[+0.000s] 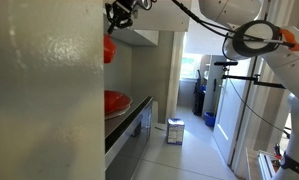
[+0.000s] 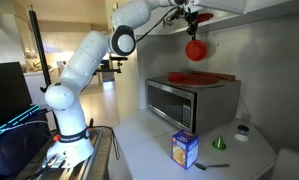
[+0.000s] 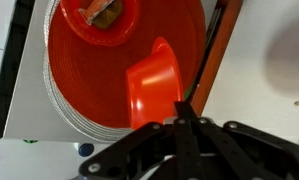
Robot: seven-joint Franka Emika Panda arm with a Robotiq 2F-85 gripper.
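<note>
A red bowl [image 2: 195, 50] hangs in the air above the microwave, its rim at my gripper's [image 2: 191, 33] fingertips. The gripper points down, shut on that thin rim. Seen from the wrist, the hanging bowl [image 3: 155, 88] is tilted, with its edge running to the fingers. Beneath it lies a large round red plate [image 3: 74, 75]. Another red bowl [image 3: 114, 33] rests on the plate, with a brownish item [image 3: 107, 14] in it. In exterior view 1 the hanging bowl [image 1: 109, 49] is partly hidden by the pale panel in front.
The plate sits on the microwave [image 2: 172, 105], close to the wall. On the counter stand a blue-and-yellow box [image 2: 184, 149], a green cone-shaped object [image 2: 219, 143] and a small dark-topped jar [image 2: 242, 133]. A dark spoon [image 2: 213, 166] lies near them. The upper cabinet [image 2: 229, 20] is close to the arm.
</note>
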